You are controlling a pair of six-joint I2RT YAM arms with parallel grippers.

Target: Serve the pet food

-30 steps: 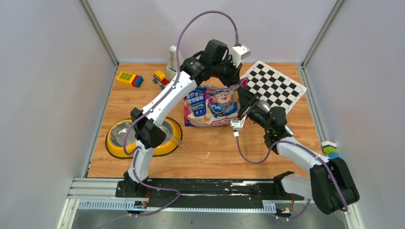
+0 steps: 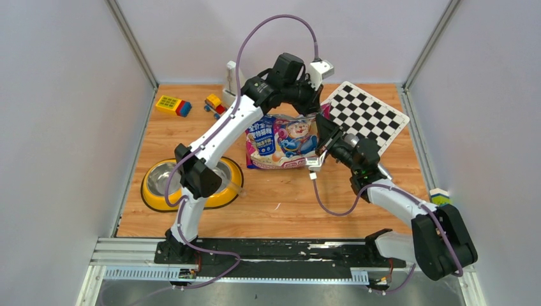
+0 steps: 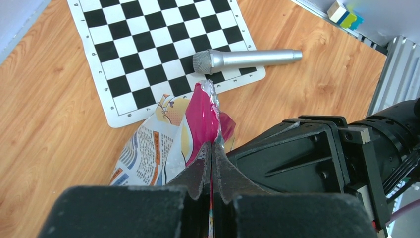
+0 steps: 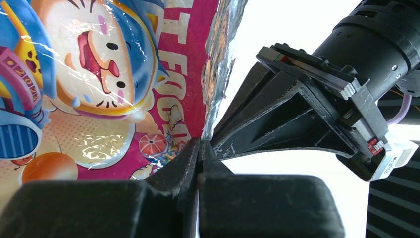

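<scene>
The pet food bag (image 2: 281, 141), pink and blue with cartoon animals, stands in the middle of the table. My left gripper is shut on its pink and silver top edge, with a thin red strip showing between the fingers. Close by, my right gripper is shut at the silver edge of the bag (image 4: 99, 74), which runs down into its fingertips. From above, both sets of fingertips meet near the bag's upper right corner, mostly hidden by the arms. A yellow double feeder (image 2: 152, 203) with metal bowls lies front left, partly under the left arm.
A checkered board (image 2: 370, 118) lies at the back right with a silver microphone (image 3: 257, 57) across its edge. Toy blocks (image 2: 172, 105) and a toy vehicle (image 2: 215, 103) sit back left. The front middle of the table is clear.
The right arm has shifted very slightly left, its gripper closer to the bag's corner. The left arm and the bag look unmoved.
</scene>
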